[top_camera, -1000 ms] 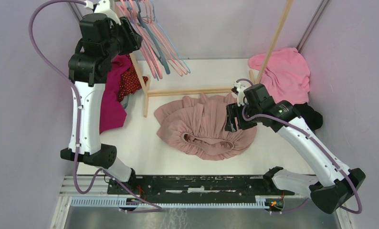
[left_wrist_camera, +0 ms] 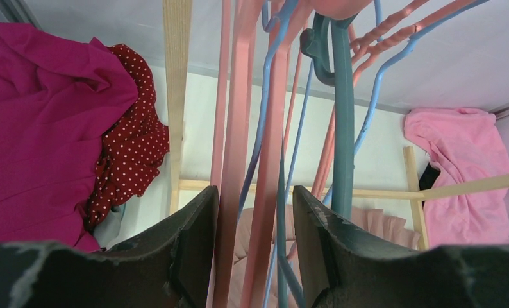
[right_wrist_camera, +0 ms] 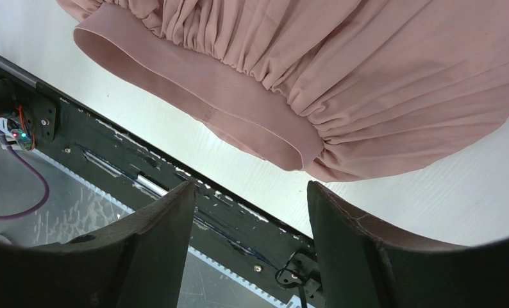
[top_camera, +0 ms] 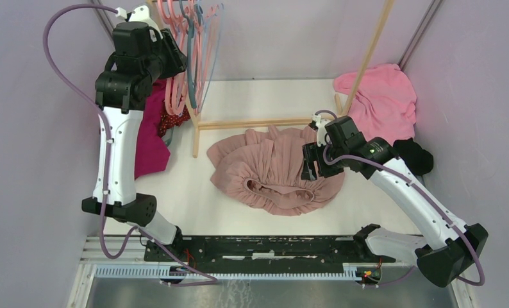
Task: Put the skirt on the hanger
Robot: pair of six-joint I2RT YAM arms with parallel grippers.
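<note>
A dusty-pink skirt (top_camera: 265, 163) with a gathered waistband lies spread on the white table, its waist opening towards the front. Pink, blue and teal hangers hang bunched on the rack at the upper left. My left gripper is open, and in its wrist view a pink hanger (left_wrist_camera: 265, 186) and others pass between or just ahead of its fingers; how deep they sit I cannot tell. The teal hanger (left_wrist_camera: 344, 115) stands to the right there. Above the skirt's right side, my right gripper (top_camera: 313, 168) is open and empty, with the waistband (right_wrist_camera: 220, 96) ahead of its fingertips.
A wooden rack bar (top_camera: 258, 122) crosses behind the skirt, with a slanted post (top_camera: 370, 54) at the right. Magenta cloth (top_camera: 150, 138) and dotted red cloth (top_camera: 173, 119) lie at left. Pink cloth (top_camera: 386, 99) and a black item (top_camera: 413, 156) lie at right.
The hangers have swung left towards the left gripper, from slanting down rightwards to hanging near the rack's left post. The left arm shifted slightly; the right arm and skirt look nearly unchanged.
</note>
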